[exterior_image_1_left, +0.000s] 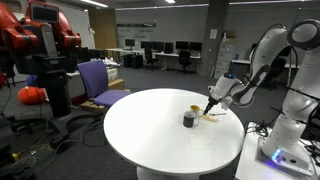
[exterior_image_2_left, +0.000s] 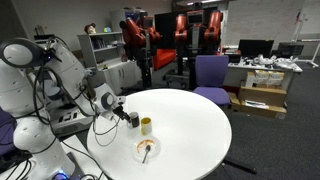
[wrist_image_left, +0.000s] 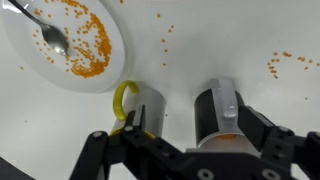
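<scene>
My gripper is open with nothing held, its fingers (wrist_image_left: 152, 106) set wide apart. Between them, nearer the right finger, sits a dark mug (wrist_image_left: 208, 118) with a grey handle turned upward in the wrist view. A yellow-handled mug (wrist_image_left: 121, 100) is at the left, partly hidden behind the left finger. Exterior view 2 has the dark mug (exterior_image_2_left: 133, 119) beside the yellow mug (exterior_image_2_left: 146, 126), with my gripper (exterior_image_2_left: 122, 114) close to the dark one. A white plate (wrist_image_left: 117, 50) carries orange bits and a metal spoon (wrist_image_left: 54, 38).
Loose orange crumbs (wrist_image_left: 286, 55) are scattered on the white round table (exterior_image_1_left: 140, 130). The plate (exterior_image_2_left: 136, 146) lies near the yellow mug. Much of the table away from the arm is bare. A purple chair (exterior_image_2_left: 211, 75) stands beyond its edge.
</scene>
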